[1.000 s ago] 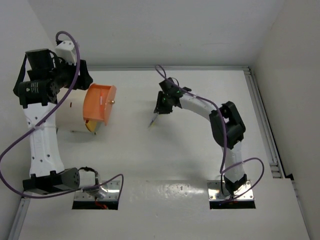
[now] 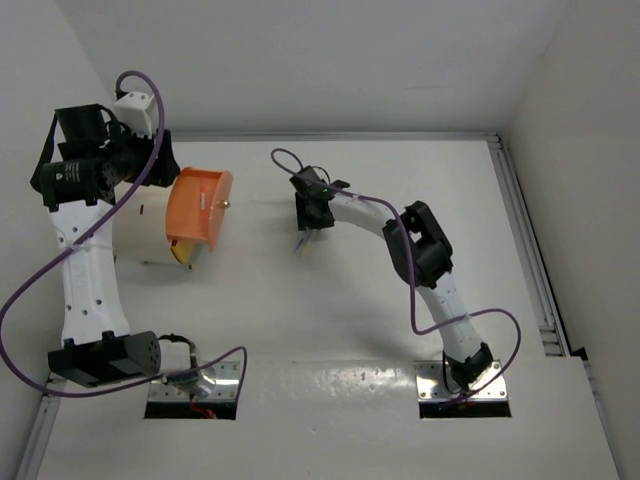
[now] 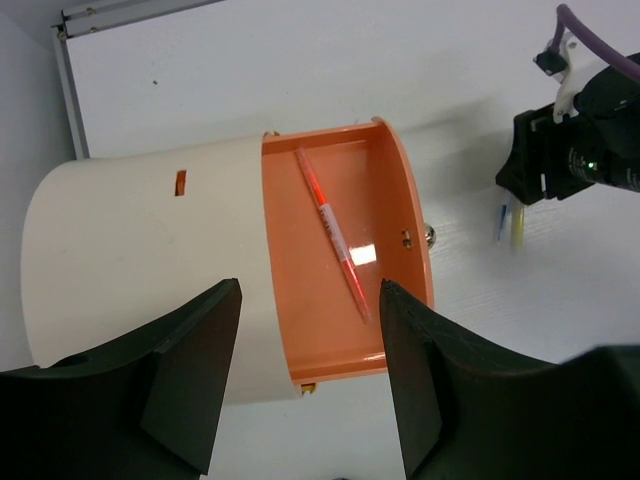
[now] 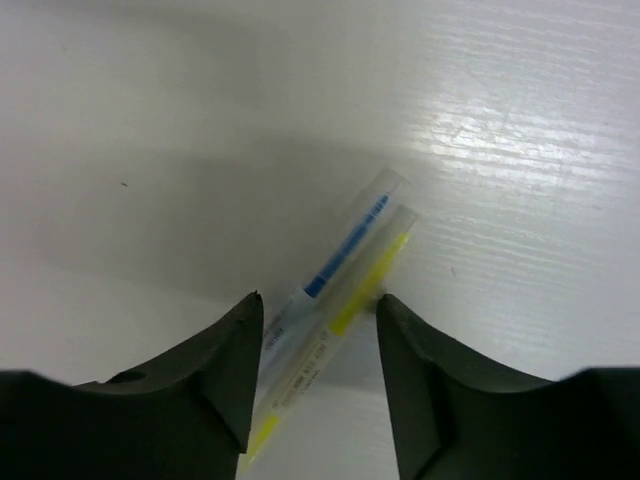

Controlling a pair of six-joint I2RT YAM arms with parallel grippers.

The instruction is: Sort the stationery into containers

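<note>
Two slim sticks lie side by side on the table: a blue-marked one (image 4: 346,243) and a yellow-marked one (image 4: 361,294), under my right gripper, whose fingers are parted on either side of them. Whether it touches them I cannot tell. A white cylindrical container (image 3: 144,254) has an orange compartment (image 3: 336,314) holding a red-and-white stick (image 3: 336,239). My left gripper hangs open above this container, nothing visible between its fingers.
The white table (image 2: 420,170) is clear to the right and in front. Walls and metal rails (image 2: 520,230) edge the work area.
My right gripper has moved left in the top view, down over the two sticks. The left arm has shifted only slightly.
</note>
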